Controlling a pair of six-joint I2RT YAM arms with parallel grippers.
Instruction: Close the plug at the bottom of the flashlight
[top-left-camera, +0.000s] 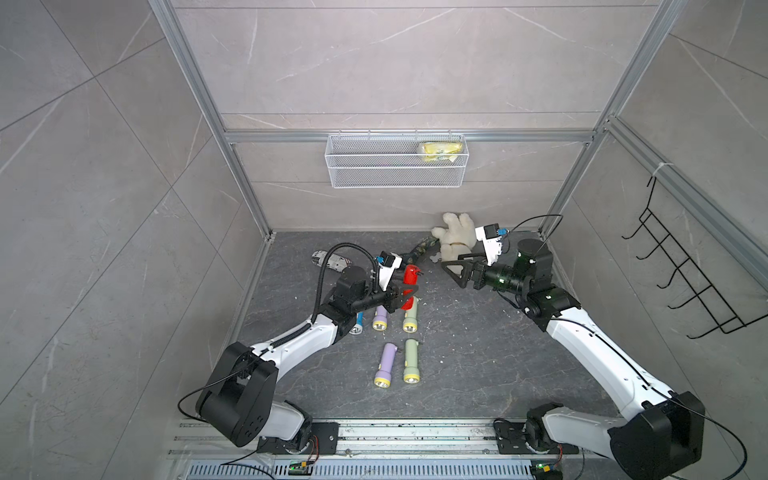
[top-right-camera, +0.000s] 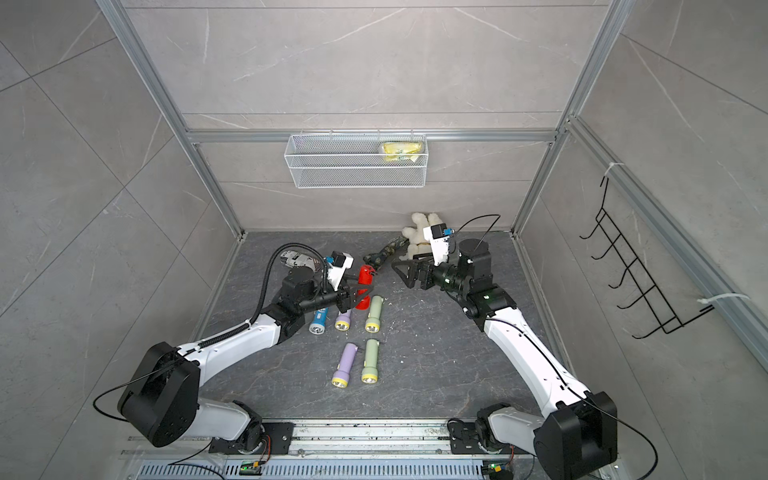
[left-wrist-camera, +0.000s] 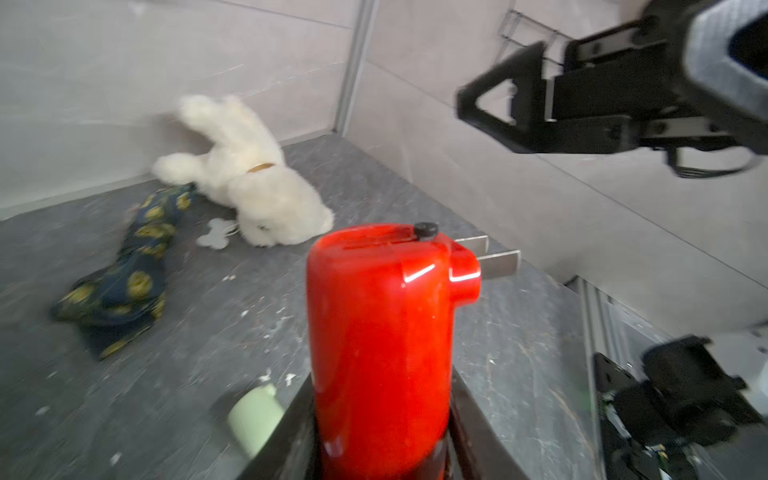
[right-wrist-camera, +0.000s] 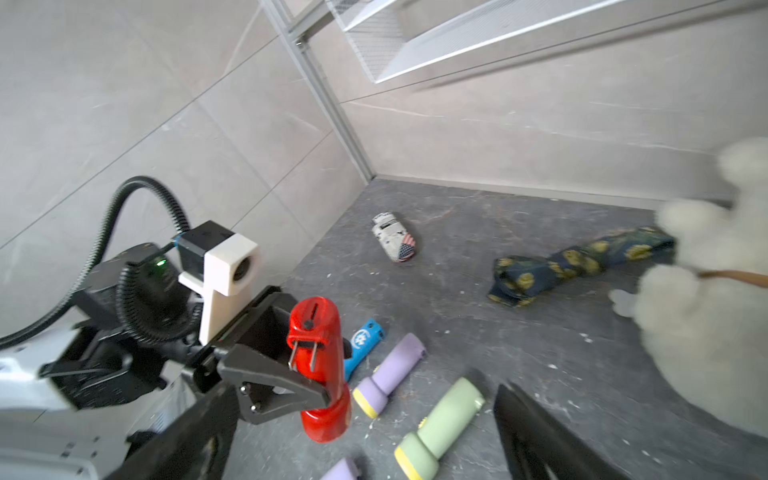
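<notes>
A red flashlight (right-wrist-camera: 324, 368) is held upright in my left gripper (top-left-camera: 406, 294), shut round its middle. In the left wrist view it fills the centre (left-wrist-camera: 384, 336); its top shows a black knob, and in the right wrist view metal prongs stand out from its upper side. My right gripper (top-left-camera: 454, 270) hangs open above and right of it, nothing between its fingers. Green flashlights (right-wrist-camera: 440, 424), purple ones (right-wrist-camera: 392, 372) and a blue one (right-wrist-camera: 364, 344) lie on the grey table below.
A white plush toy (right-wrist-camera: 704, 344), a dark patterned cloth (right-wrist-camera: 568, 264) and a small pale patterned object (right-wrist-camera: 393, 236) lie at the back. A wire shelf (top-left-camera: 376, 160) hangs on the back wall, a black rack (top-left-camera: 688, 272) on the right. The front corners are clear.
</notes>
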